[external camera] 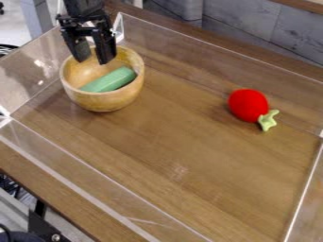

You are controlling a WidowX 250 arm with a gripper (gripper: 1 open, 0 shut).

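A wooden bowl (90, 95) sits on the table at the upper left, with a green elongated object (109, 81) lying inside it. My black gripper (90, 55) hangs over the back part of the bowl, its fingers above the green object and behind it; whether anything is between them is hard to make out, and nothing green shows there. A red vegetable-like toy (248, 105) with a pale green stem lies on the right side of the table.
The wooden table (177, 161) is clear across the middle and front. A grey wall stands along the back right, and the table's edge runs along the left and lower left.
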